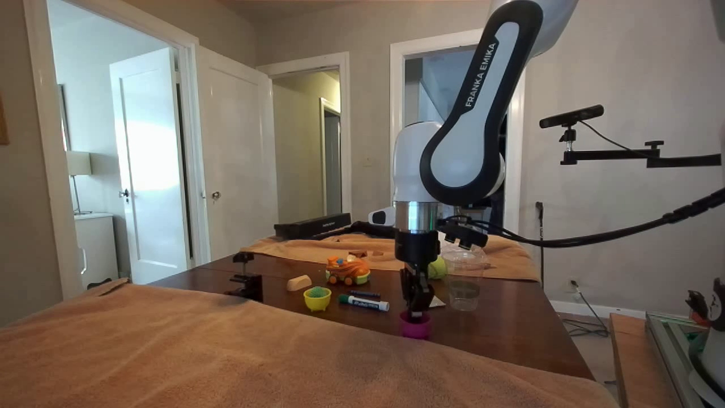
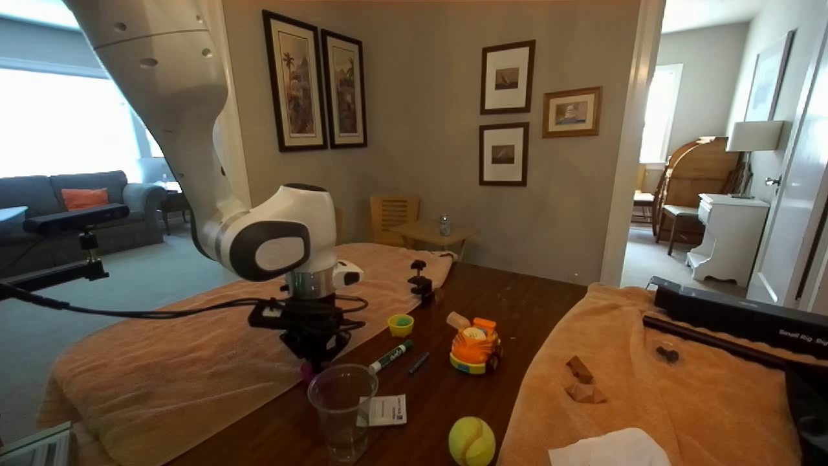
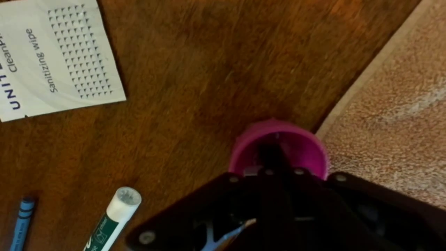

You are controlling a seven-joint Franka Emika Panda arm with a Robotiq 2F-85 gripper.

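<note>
A small magenta cup [image 3: 307, 150] stands on the dark table beside the edge of the orange towel. My gripper [image 1: 416, 315] points straight down, its fingertips reaching inside the cup. In the wrist view the dark fingers [image 3: 271, 155] are together within the cup's opening, and nothing shows between them. The near part of the cup and whatever may lie at its bottom are hidden by the gripper. From the second exterior side only a bit of the magenta cup [image 2: 306, 371] is visible below the gripper.
Around the cup lie a green-and-white marker [image 1: 367, 303], a blue crayon [image 3: 21, 226] and a wipe packet [image 3: 54, 58]. A yellow cup [image 1: 316, 302] with something green inside, an orange toy car [image 2: 475, 347], a clear plastic cup [image 2: 341, 419] and a tennis ball [image 2: 471, 441] stand farther off.
</note>
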